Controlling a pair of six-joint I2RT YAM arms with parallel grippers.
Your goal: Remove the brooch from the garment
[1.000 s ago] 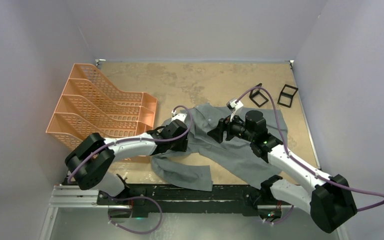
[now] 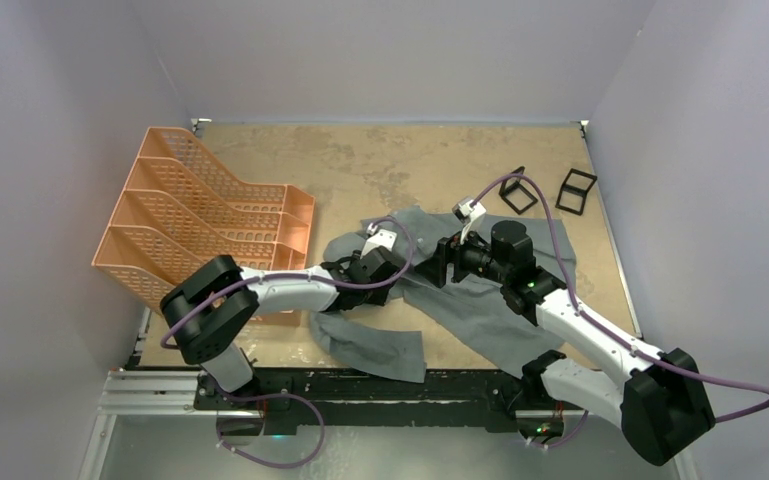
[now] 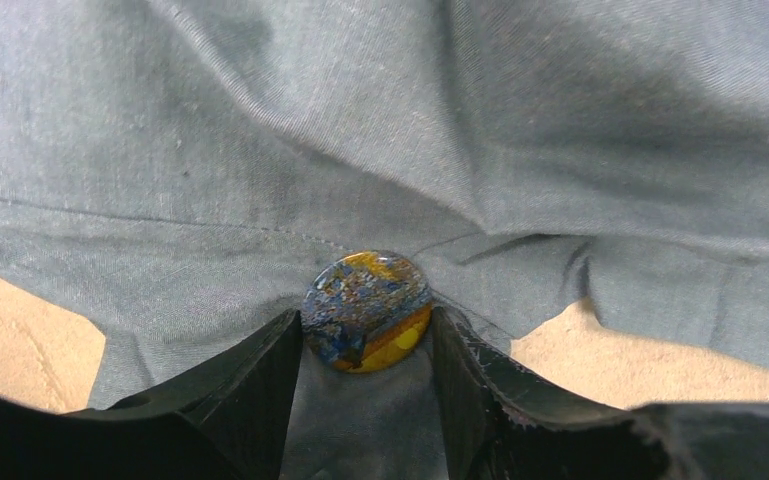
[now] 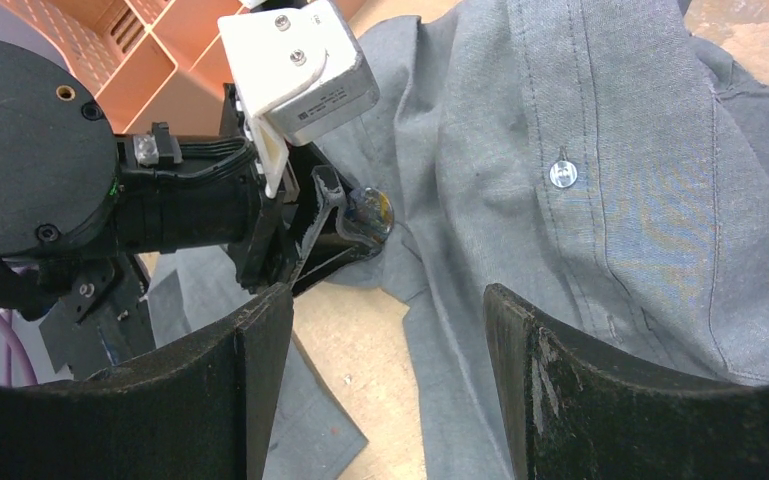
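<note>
A round, shiny brooch point(image 3: 368, 310) with blue, brown and yellow patches lies against the grey garment point(image 3: 260, 180). My left gripper is part open, one fingertip at each side of the brooch's lower half; whether both touch it I cannot tell. From the right wrist view the brooch point(image 4: 371, 214) shows just beyond the left gripper's fingers point(image 4: 322, 215). The left gripper hides it in the top view. Over the garment point(image 2: 480, 305), my right gripper point(image 2: 440, 270) stands open, nothing between its fingers.
An orange divided rack point(image 2: 210, 225) stands on the left, close to the left arm. Two small black frames point(image 2: 518, 192) lie at the back right. The table's back middle point(image 2: 360, 160) is clear. A small button point(image 4: 563, 174) sits on the garment's placket.
The left arm and its gripper have moved to the right over the garment, whose left part has shifted slightly. The right arm has stayed still.
</note>
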